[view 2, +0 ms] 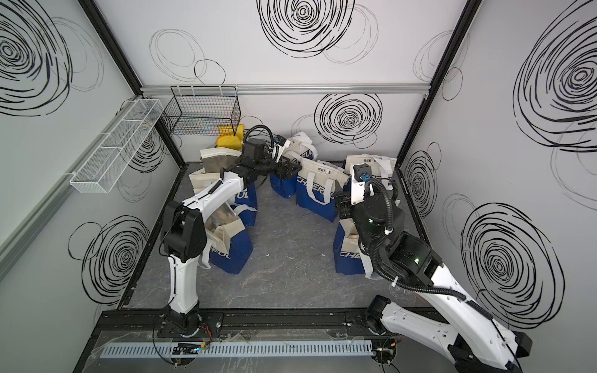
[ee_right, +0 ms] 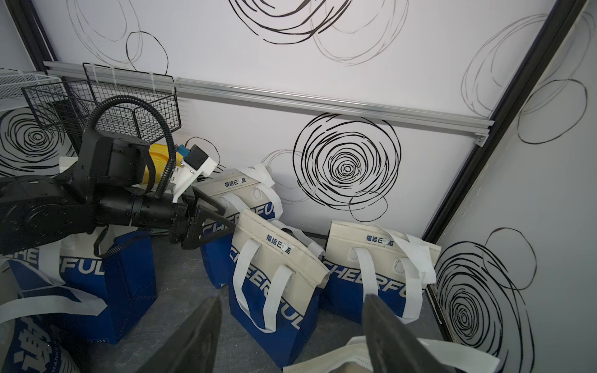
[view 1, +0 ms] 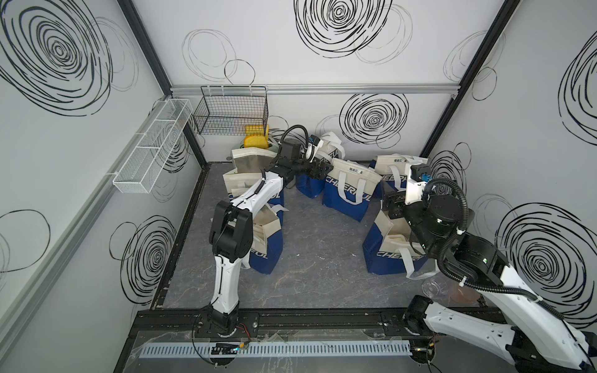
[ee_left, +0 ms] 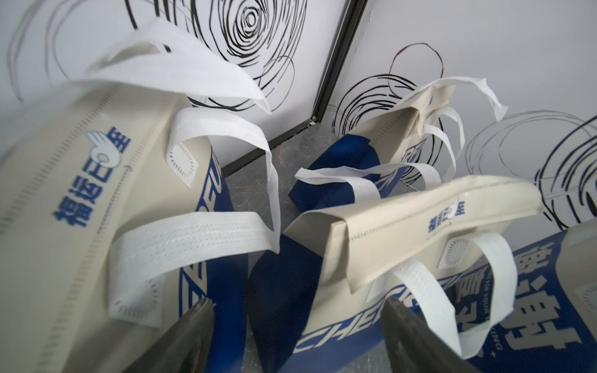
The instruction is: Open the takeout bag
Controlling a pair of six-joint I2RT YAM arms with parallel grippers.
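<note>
Blue-and-cream takeout bags with white handles stand about the floor. One closed bag (ee_right: 273, 279) is at the back middle, its top folded over; another closed bag (ee_right: 239, 186) is behind it to the left, and a third (ee_right: 379, 267) to the right. My left gripper is in front of these, fingers parted, nothing between them; a closed bag's top (ee_left: 68, 186) is close at left in that wrist view. My right gripper hangs above an open-topped bag (view 1: 388, 248) at the right, fingers apart and empty.
Open-topped bags stand at the left, including one (view 1: 267, 248) beneath my left arm. A black wire basket (view 1: 233, 112) and a white wire rack (view 1: 152, 146) hang on the walls. The floor's middle (view 1: 317, 261) is clear.
</note>
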